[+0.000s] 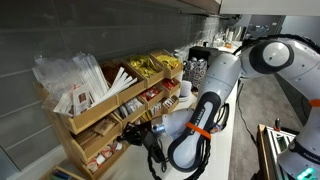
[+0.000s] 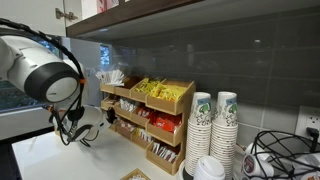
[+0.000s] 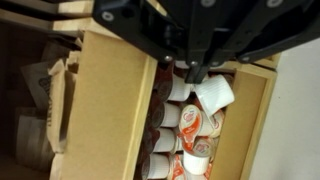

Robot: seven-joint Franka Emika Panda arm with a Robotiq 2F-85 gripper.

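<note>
In the wrist view my gripper is shut, its dark fingertips over a wooden compartment (image 3: 232, 140) of small cups. A white creamer cup (image 3: 215, 94) lies tilted right beside the fingertips; whether they touch it I cannot tell. Below it are several cups with red and white lids (image 3: 190, 122), packed closely. Nothing clear shows between the fingers. In the first exterior view the gripper (image 1: 136, 133) reaches into the lower front of the wooden organizer (image 1: 76, 143), and its tips are hard to make out.
Yellow packets (image 1: 141, 69) fill upper bins, and wrapped white utensils (image 1: 86, 80) stand on top at one end. Tall stacks of paper cups (image 2: 198, 130) and white lids (image 2: 209, 169) stand past the organizer. The white counter (image 2: 90, 160) in front is mostly clear.
</note>
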